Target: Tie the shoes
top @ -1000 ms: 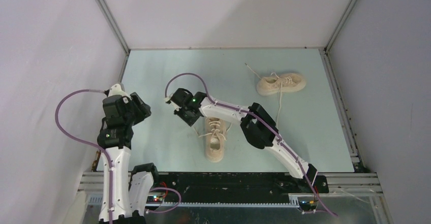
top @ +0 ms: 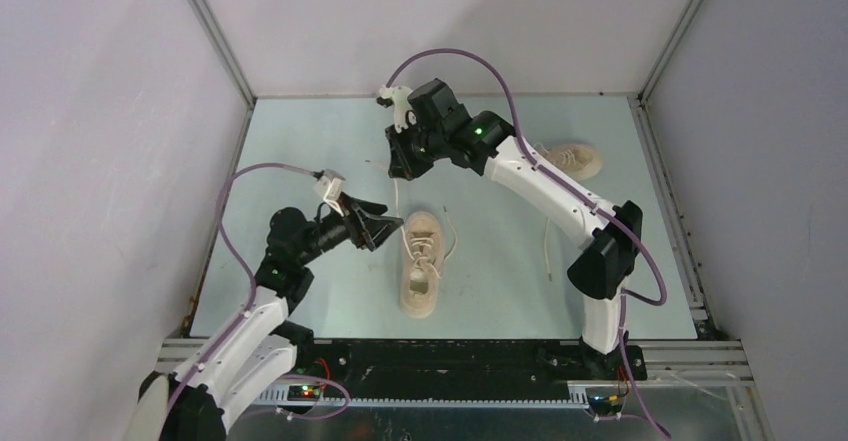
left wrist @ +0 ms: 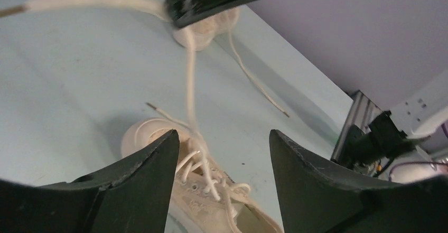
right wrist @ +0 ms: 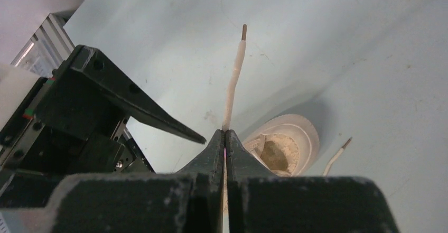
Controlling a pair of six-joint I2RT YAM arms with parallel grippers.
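The near beige shoe [top: 420,276] stands on the table. Its left lace [top: 397,198] runs taut from the eyelets up to my right gripper [top: 402,173], which is shut on it. In the right wrist view the lace's tip [right wrist: 232,82] sticks out past the closed fingertips. My left gripper [top: 396,223] is open beside the shoe's toe, below the right one. Between its spread fingers, the left wrist view shows the stretched lace [left wrist: 190,85] and the shoe [left wrist: 195,201], with no contact visible. The shoe's other lace [top: 452,231] lies loose to its right.
A second beige shoe [top: 575,159], partly hidden behind the right arm, lies at the back right; one of its laces [top: 547,251] trails forward. The table's left back area and right front are clear.
My right gripper has moved away from the near shoe toward the back and right, drawing the lace straight. The left gripper has swung right, from the left edge to the shoe's toe.
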